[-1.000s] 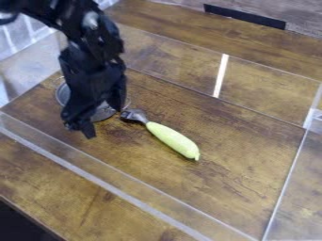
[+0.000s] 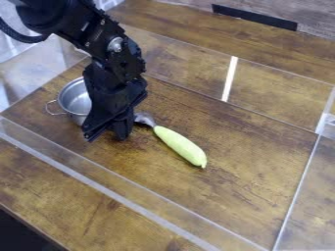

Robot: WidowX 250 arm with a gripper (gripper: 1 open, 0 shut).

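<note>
The black gripper (image 2: 108, 125) is low over the wooden table, shut; whether anything is between its fingertips is hard to see. Behind it at the left sits a silver metal pot (image 2: 74, 97) with a wire handle, partly hidden by the arm. Just right of the fingers lies a metal spoon (image 2: 145, 119), its end partly hidden by the gripper. A long pale yellow-green handle, shaped (image 2: 182, 146) like a corn cob or vegetable, is part of the spoon, reaching diagonally toward the front right.
The wooden table (image 2: 249, 118) is open to the right and at the front. Pale tape lines cross it. A dark slotted strip (image 2: 256, 17) lies at the back right.
Over the last second the gripper has moved right and slightly down from in front of the pot toward the spoon. The yellow-green handle looks unmoved.
</note>
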